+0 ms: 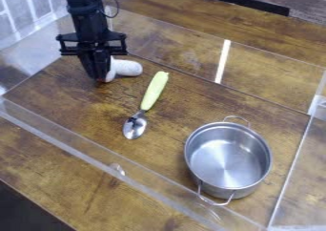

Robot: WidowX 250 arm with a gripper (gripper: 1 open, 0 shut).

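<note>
My gripper (99,67) is low at the upper left, beside a white object (125,69) that lies on the table and is partly hidden behind it; whether its fingers touch or hold it is unclear. A spoon with a pale yellow-green handle (155,90) and steel bowl (135,127) lies right of the gripper. A steel pot (228,161) with two wire handles stands at the lower right.
Clear low walls (114,166) border the wooden table (76,187) area. A white streak of reflected light shows at the upper right. The centre right of the table is bare.
</note>
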